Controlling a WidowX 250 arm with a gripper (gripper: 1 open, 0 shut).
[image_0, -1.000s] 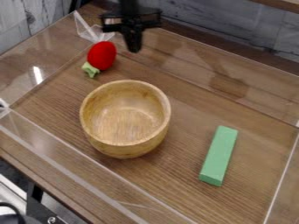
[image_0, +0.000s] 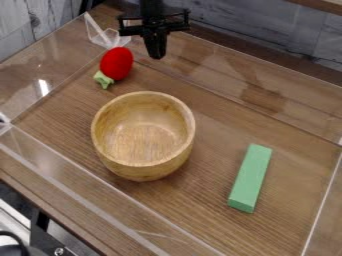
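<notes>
A black robot gripper (image_0: 162, 42) hangs at the top of the view, above and right of a red tomato-like object (image_0: 116, 62) with a small green piece (image_0: 103, 79) beside it. A wooden bowl (image_0: 143, 106) stands empty in the middle left, and a green block (image_0: 251, 178) lies at the lower right. The gripper is small in view; it appears shut, with nothing visible between its fingers.
A crumpled clear plastic item (image_0: 107, 35) lies left of the gripper. The wooden table (image_0: 254, 90) is clear to the right and centre back. A dark object sits at the bottom left corner.
The objects on the table look unmoved.
</notes>
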